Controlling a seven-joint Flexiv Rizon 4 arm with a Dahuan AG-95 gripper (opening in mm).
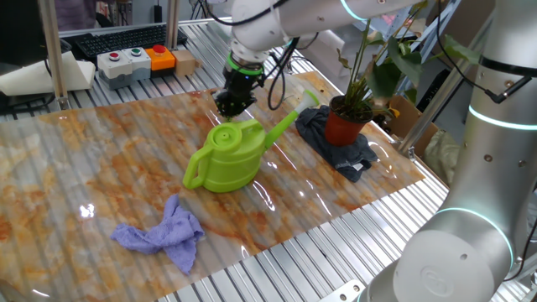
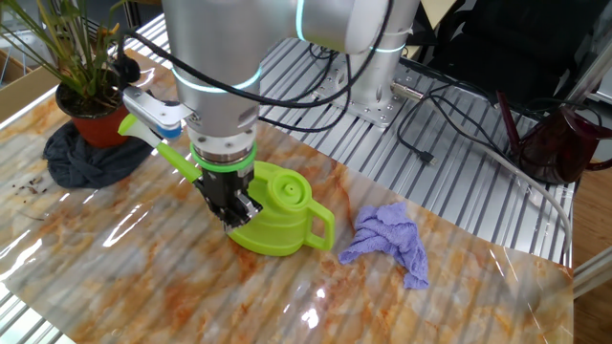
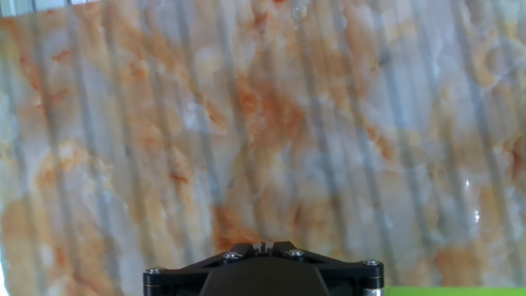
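A green watering can (image 1: 231, 159) stands upright on the marbled sheet, its spout pointing toward the potted plant (image 1: 344, 126). My gripper (image 1: 226, 116) hangs just behind the can in exterior view 1; in exterior view 2 the same gripper (image 2: 231, 224) is in front of the can's body and covers part of it. Seen from the wrist, the fingertips of the gripper are together, with nothing showing between them. Only a green strip of the watering can (image 3: 460, 291) enters the wrist view at bottom right. A purple cloth (image 1: 165, 234) lies crumpled near the handle side.
The plant's pot rests on a dark cloth (image 1: 357, 158). A button box (image 1: 126, 67) and a keyboard (image 1: 113, 39) sit beyond the sheet. A dark red jug (image 2: 559, 143) stands on the slatted table at right in exterior view 2. The sheet's left part is bare in exterior view 1.
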